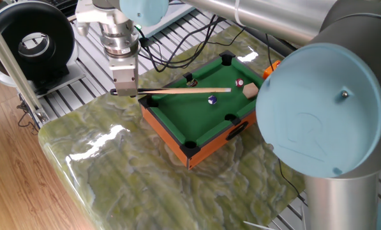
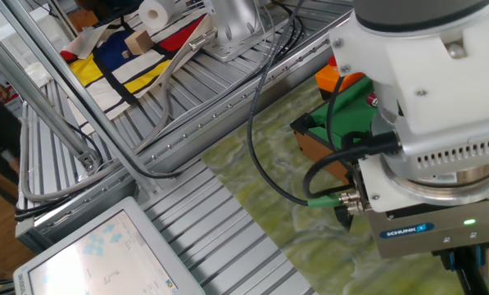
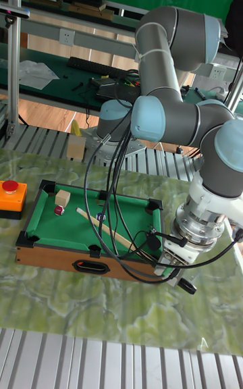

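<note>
My gripper [image 1: 126,93] is shut on the wooden cue [image 1: 185,91], beside the near-left corner of the small pool table [image 1: 189,148] in exterior view 1. The cue's dark butt sticks out behind the gripper, and its pale tip reaches over the green felt. A blue-and-white ball [image 1: 212,100] lies just beside the cue's front part. Farther along, a red ball [image 1: 239,82] rests near a wooden block [image 1: 250,91]. In exterior view 3 the cue [image 3: 108,227] slants over the felt, partly behind cables. The fingertips are hidden in exterior view 2.
An orange box with a red button [image 3: 10,194] stands beside the pool table. Black cables [image 3: 115,173] hang along the arm and across the felt. The green marbled tabletop [image 1: 145,191] is clear in front of the pool table.
</note>
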